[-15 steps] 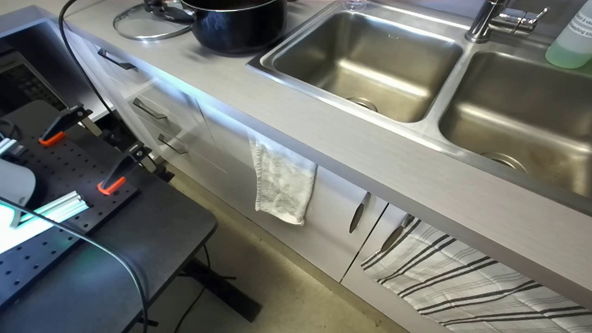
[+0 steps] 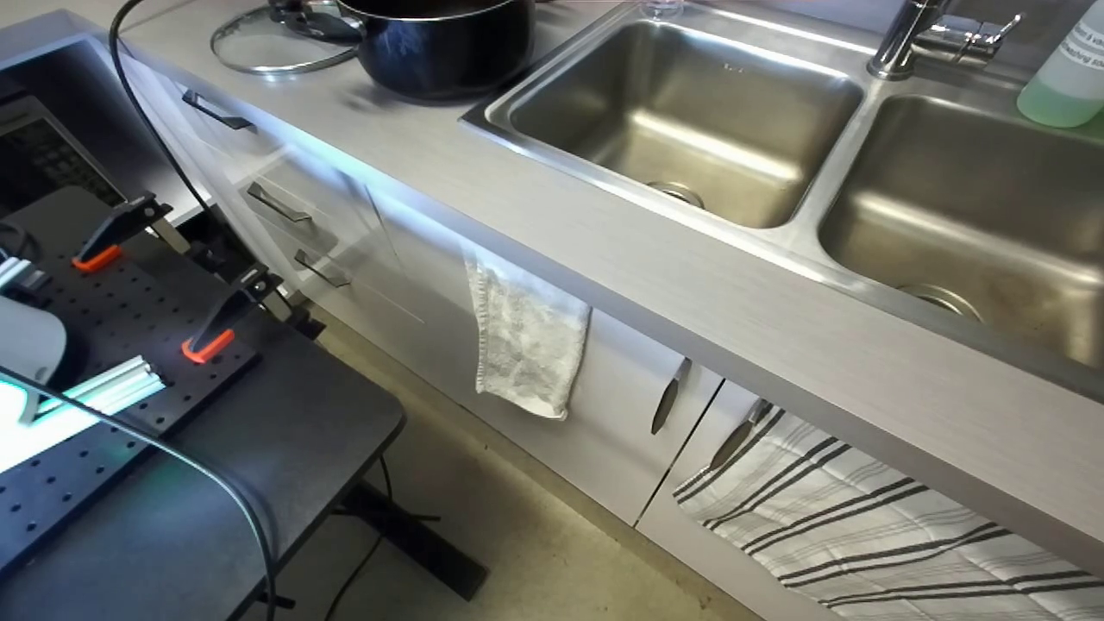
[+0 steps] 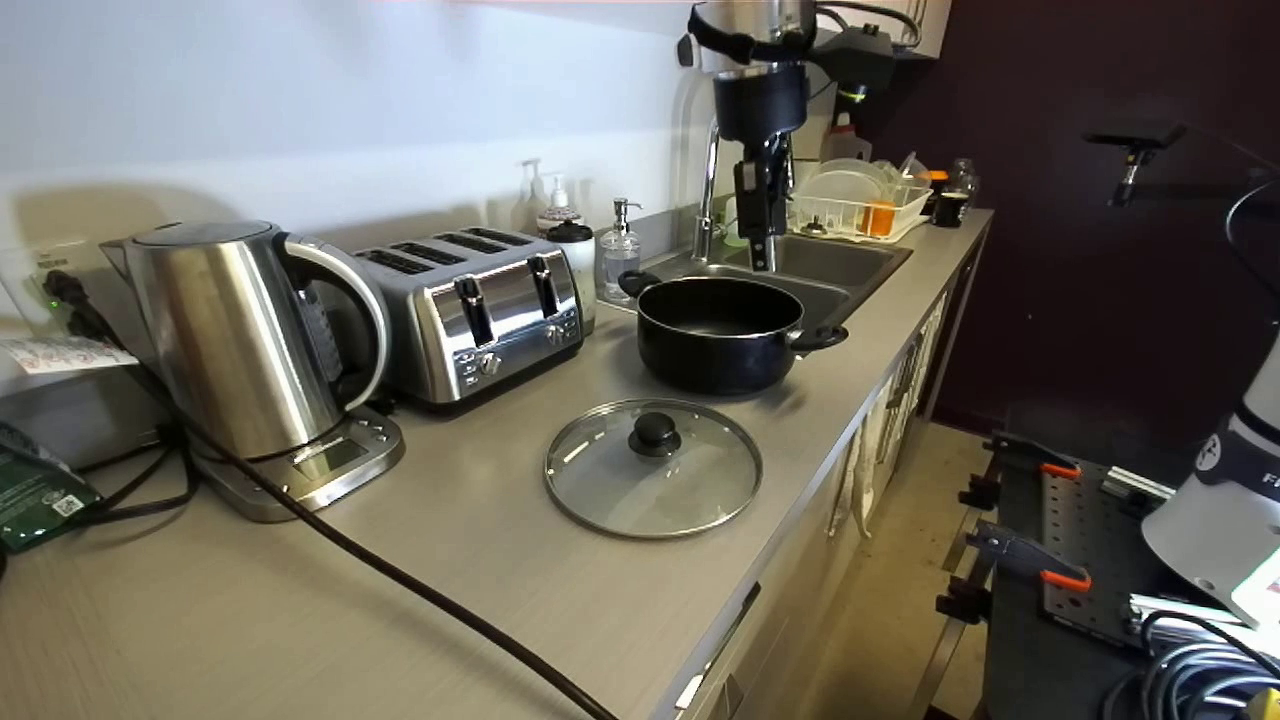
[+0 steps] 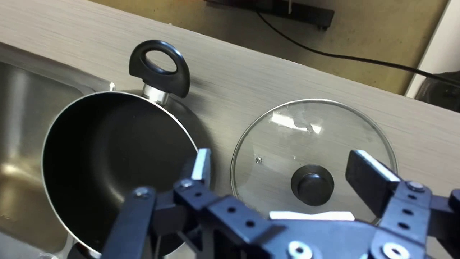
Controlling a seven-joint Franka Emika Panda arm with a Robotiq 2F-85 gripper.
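My gripper stands open in the wrist view, with nothing held between its pads. In exterior view 2 the gripper (image 3: 761,246) hangs pointing down, in front of the sink in that image and above the pot's far rim. The black pot (image 3: 717,358) rests uncovered on the counter; its inside (image 4: 116,151) looks empty where visible. Beside it lies the round glass lid (image 3: 600,480), flat on the counter with its black knob (image 3: 655,433) up. From the wrist, the knob (image 4: 313,185) appears between the fingers, well below them. Exterior view 1 does not show the gripper.
A toaster (image 3: 480,300) and a steel kettle (image 3: 234,348) stand along the wall. The double sink (image 2: 662,214) adjoins the pot, with a faucet (image 2: 898,41) behind it. A black cable (image 3: 396,576) crosses the near counter. Counter space is free left of the lid.
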